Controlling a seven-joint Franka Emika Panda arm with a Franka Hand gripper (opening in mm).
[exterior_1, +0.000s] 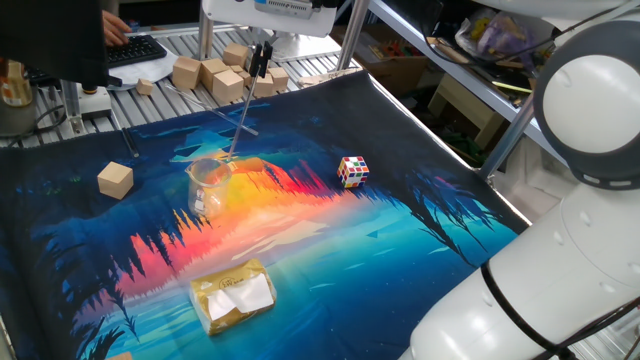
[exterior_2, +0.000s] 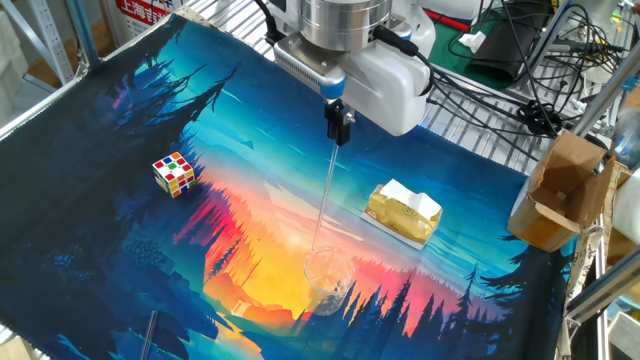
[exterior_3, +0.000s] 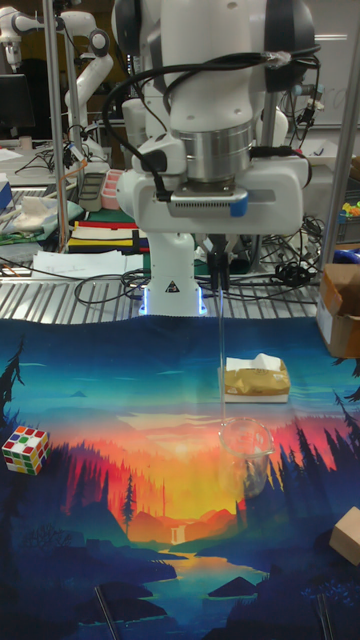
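A thin clear rod (exterior_2: 327, 190) hangs steeply from my gripper (exterior_2: 340, 125), whose dark fingers are shut on its upper end. In exterior view 1, the same rod (exterior_1: 242, 120) slants down from the gripper (exterior_1: 262, 60) toward a clear glass beaker (exterior_1: 209, 188) standing on the colourful mat. The rod's lower tip is close to the rim of the beaker (exterior_2: 329, 280); whether it is above, beside or just inside the rim I cannot tell. Exterior view 3 has the rod (exterior_3: 224, 352) beside the left edge of the beaker (exterior_3: 246, 439).
A gold tissue pack (exterior_1: 232, 297) and a Rubik's cube (exterior_1: 352, 171) lie on the mat, apart from the beaker. One wooden block (exterior_1: 116, 180) sits at the left, with several more beyond the mat. An open cardboard box (exterior_2: 562, 190) stands at its edge.
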